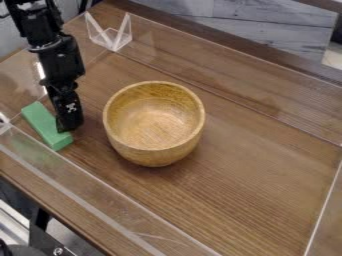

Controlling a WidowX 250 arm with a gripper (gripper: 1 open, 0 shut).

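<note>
The black gripper (56,108) reaches down from the upper left, its fingers low over a green block (47,127) that lies on the wooden table at the left. The fingertips are at the block's upper right part; whether they touch it or are around it is hard to tell. A large tan bowl (154,118) stands just to the right of the gripper and block.
A clear plastic V-shaped object (110,35) stands at the back left. The wooden table (241,190) is bare across the right and front. A grey and white panel lies at the back right edge.
</note>
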